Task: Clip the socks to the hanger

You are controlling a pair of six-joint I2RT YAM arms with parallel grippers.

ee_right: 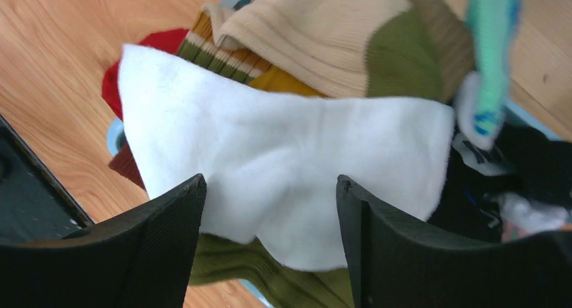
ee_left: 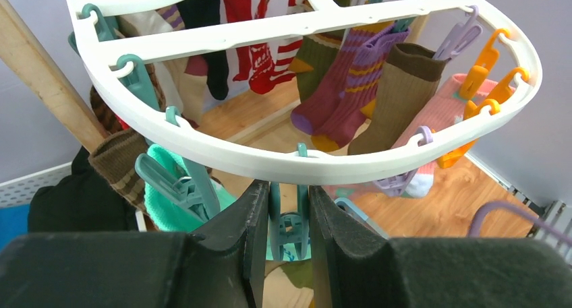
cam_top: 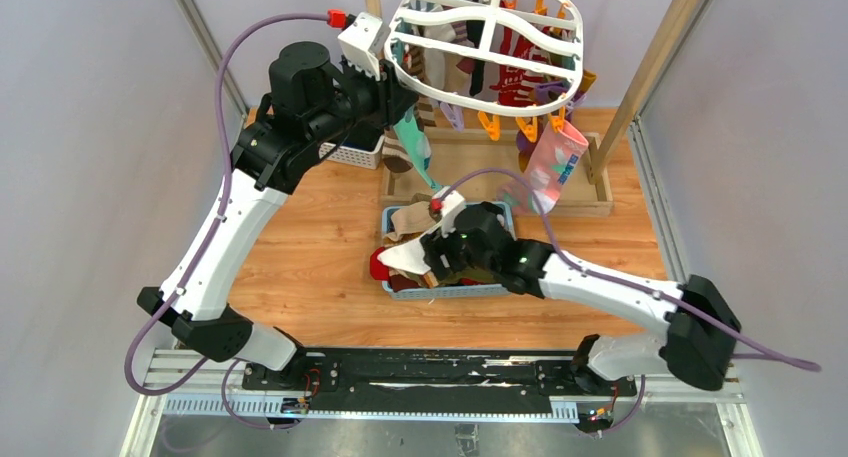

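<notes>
The white oval hanger (cam_top: 460, 102) holds many socks on teal, orange and lilac clips. At its near rim, my left gripper is shut on a teal clip (ee_left: 291, 228), with no sock visible in that clip's jaws. A mint sock (cam_top: 411, 142) hangs beside it. Over the blue basket (cam_top: 455, 292) of loose socks stands my right gripper, its fingers (ee_right: 181, 207) apart. Between and beyond them lies a white sock (ee_right: 283, 146), spread over the pile; whether the fingers touch it, I cannot tell.
A pink sock (cam_top: 555, 162) hangs low at the hanger's right, near the right arm's cable. Behind the basket lies a wooden tray base (cam_top: 455, 157), with a white crate (cam_top: 350, 155) at its left. Bare wood floor surrounds the basket in front and to the sides.
</notes>
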